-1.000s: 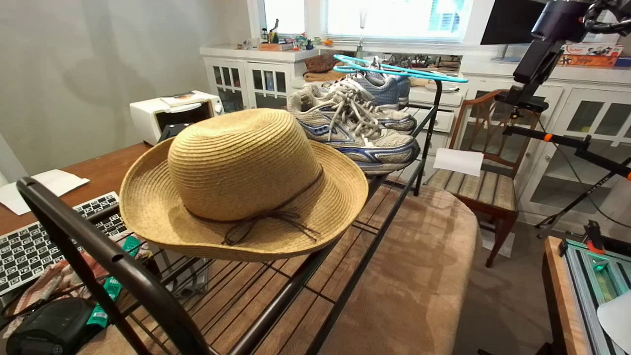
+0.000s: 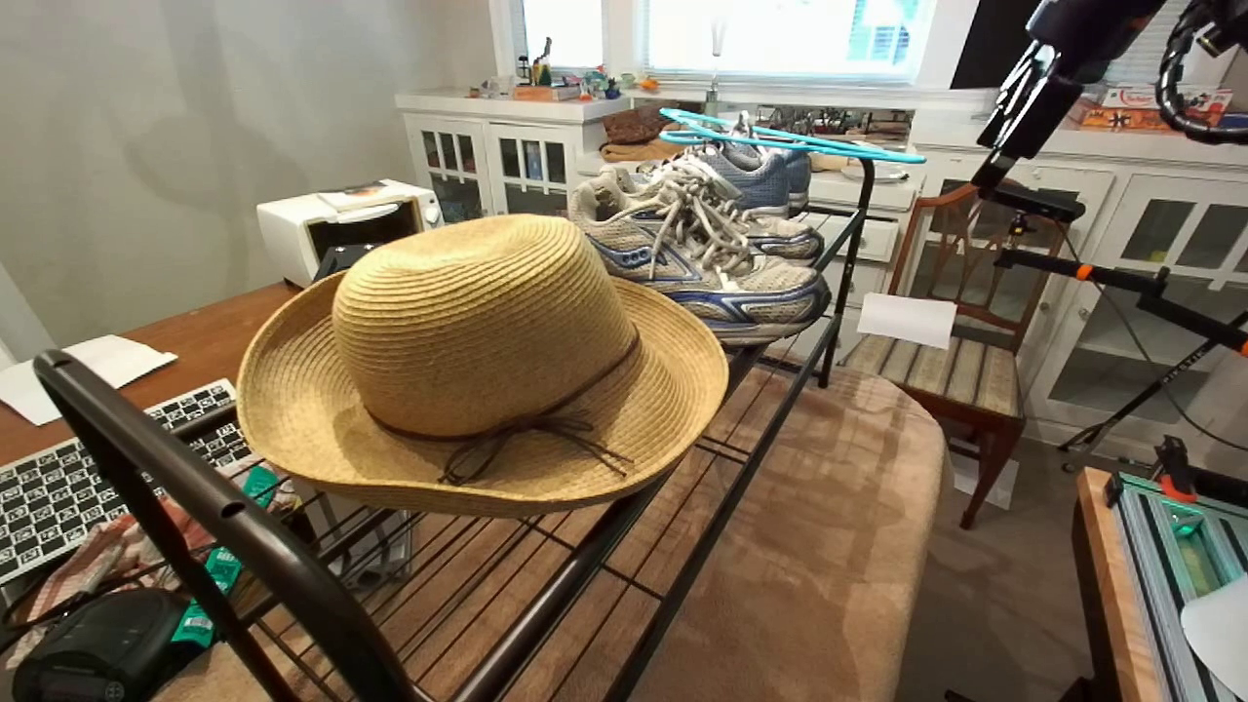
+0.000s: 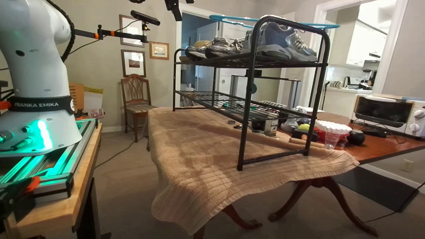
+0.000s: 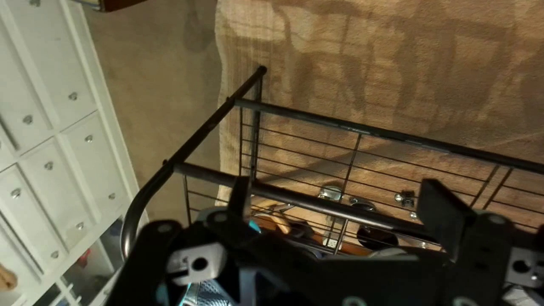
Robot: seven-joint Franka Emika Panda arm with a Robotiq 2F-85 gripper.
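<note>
High at the upper right of exterior view 1, my gripper hangs in the air, clear of the rack. In the wrist view the fingers stand wide apart, so the gripper is open with nothing between them. A straw hat with a dark cord rests on the near part of the black metal rack's top shelf. Behind it sit grey running shoes and a bluish pair. A light-blue hanger lies over the far shoes and rack end.
The rack stands on a table covered by a tan towel. Its lower shelf looks mostly bare. A toaster oven, a clear cup and other clutter occupy the table's far side. A wooden chair stands beyond the table.
My gripper and arm have shifted left in exterior view 1, slightly closer to the rack. The hat, shoes and hanger have not moved.
</note>
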